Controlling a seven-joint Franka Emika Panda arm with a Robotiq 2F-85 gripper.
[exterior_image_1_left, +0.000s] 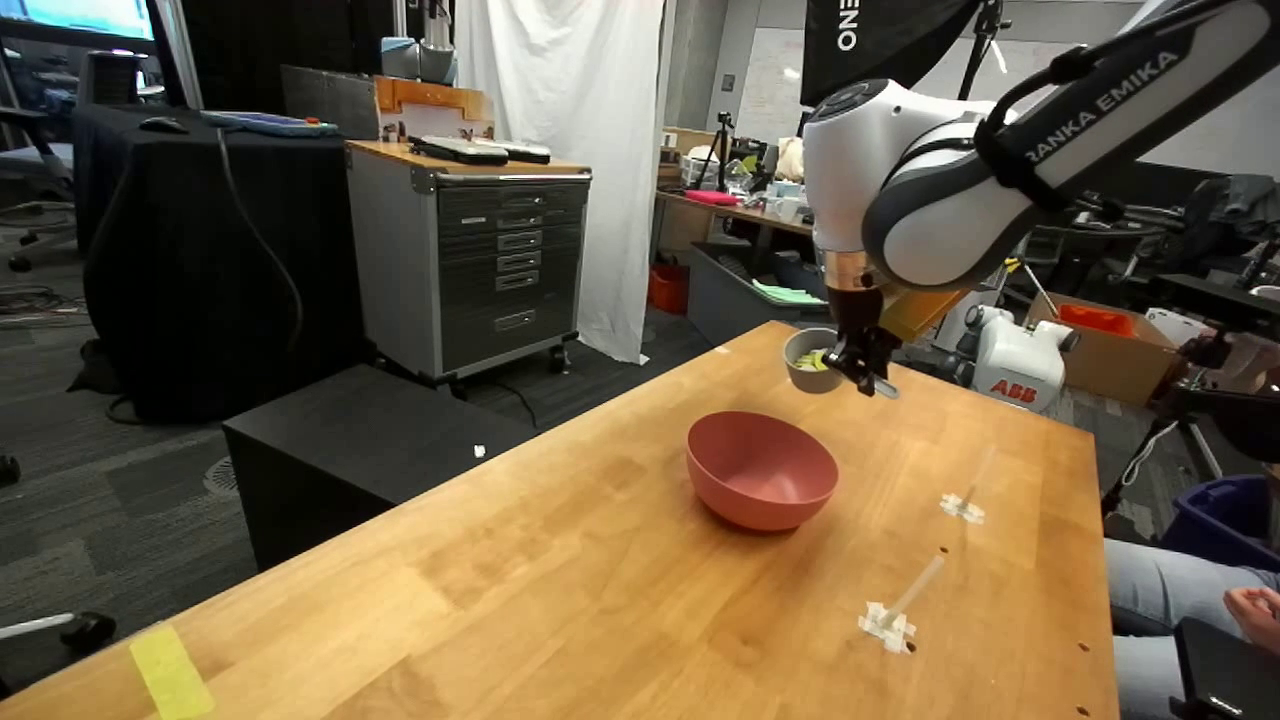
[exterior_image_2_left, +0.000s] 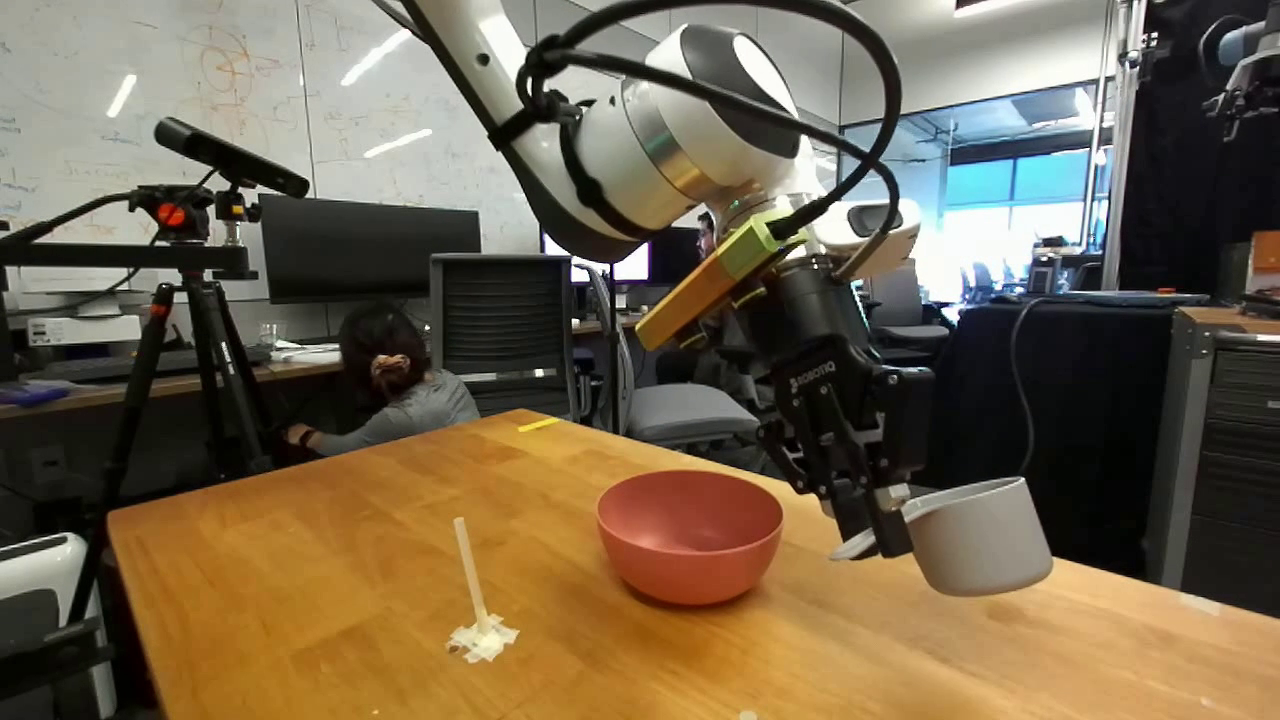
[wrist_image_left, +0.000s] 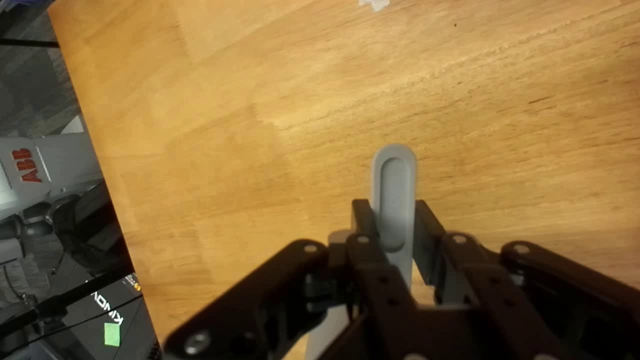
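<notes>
My gripper is shut on the flat handle of a small grey cup, holding it above the table. The cup is tilted, and some yellow-green contents show inside it in exterior view 1. A red bowl sits upright on the table, apart from the cup; in exterior view 2 the same bowl is left of the gripper. In the wrist view the handle's end sticks out past my fingertips, while the cup's body is mostly hidden by the gripper.
Two pale upright sticks, one near the front and one farther back, are taped to the tabletop right of the bowl. A white ABB robot stands past the far edge. The table's left part is clear.
</notes>
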